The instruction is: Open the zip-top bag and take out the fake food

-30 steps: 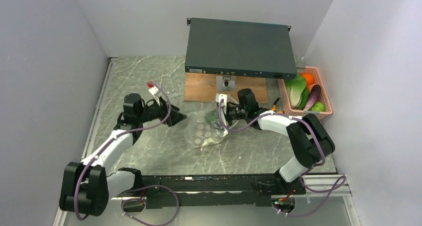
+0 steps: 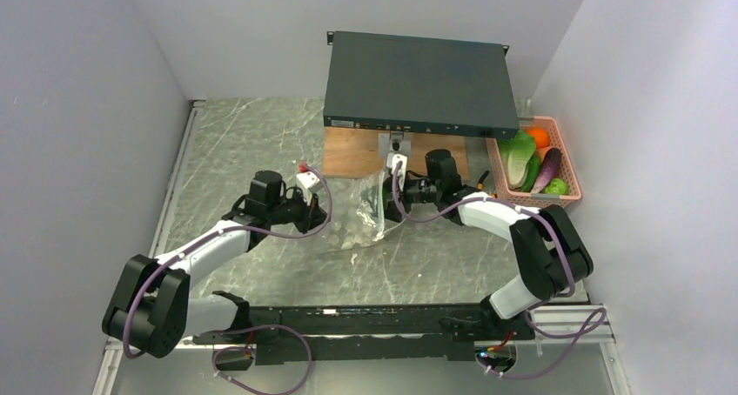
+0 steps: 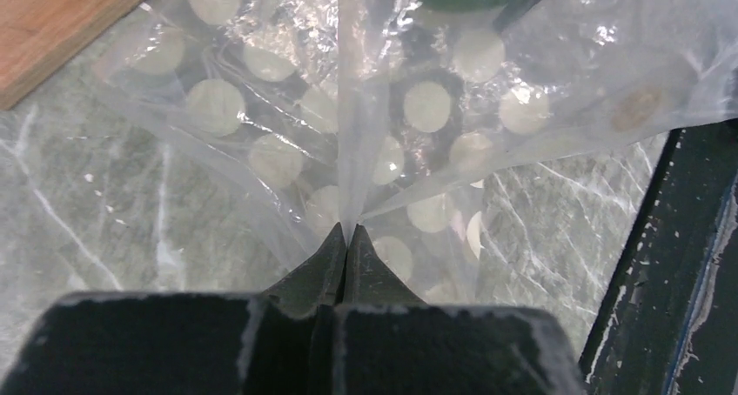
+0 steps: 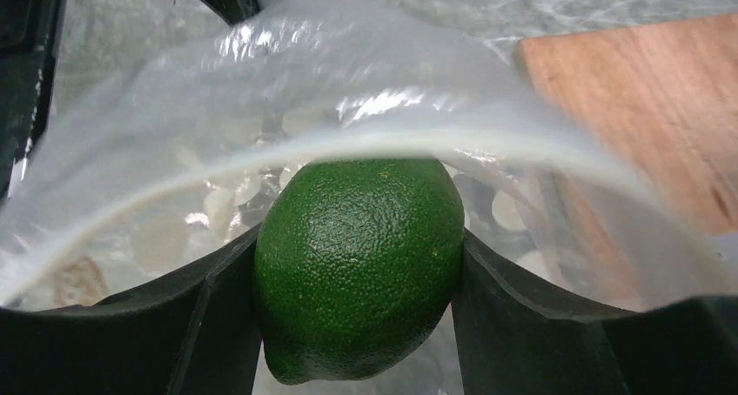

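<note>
A clear plastic bag with pale round dots stretches between the arms above the table. My left gripper is shut on a pinch of its closed end. In the right wrist view the bag's mouth arches wide, and a dark green fruit sits at the opening. My right gripper is shut on it, one finger on each side. From above, the bag hangs between both grippers, and the green fruit is mostly covered by the right wrist.
A pink basket of fake produce stands at the far right. A wooden board lies behind the bag, under a dark overhanging box. The table's left and front areas are clear.
The left gripper came forward to the bag and closed on its end. The right gripper moved slightly right and back; the film that covered the green fruit now arches beyond it.
</note>
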